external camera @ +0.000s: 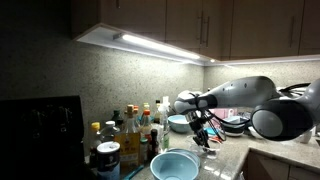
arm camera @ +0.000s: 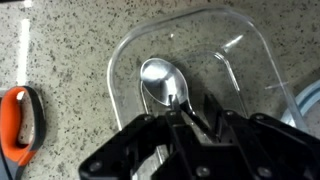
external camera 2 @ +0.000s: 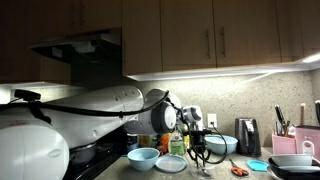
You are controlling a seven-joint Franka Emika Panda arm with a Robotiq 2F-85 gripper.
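A clear plastic container (arm camera: 128, 92) lies beneath the gripper in the wrist view, with a shiny metal spoon (arm camera: 160, 78) inside it. The spoon's bowl shows plainly, while its handle runs down toward my fingers and is partly hidden. My gripper is over the container, its dark fingertips apart around the line of the handle. Whether they touch the handle cannot be made out. From the side, the gripper (external camera 2: 204, 158) points down close to the counter; the container is too small and pale there to judge clearly.
Orange-handled scissors (arm camera: 14, 128) lie beside the container. A light blue bowl (external camera: 175, 165) and several bottles (external camera: 130, 135) stand on the counter (external camera: 228, 157). Farther along are a dark kettle (external camera 2: 247, 136), a knife block (external camera 2: 278, 145) and stacked pans (external camera 2: 293, 164).
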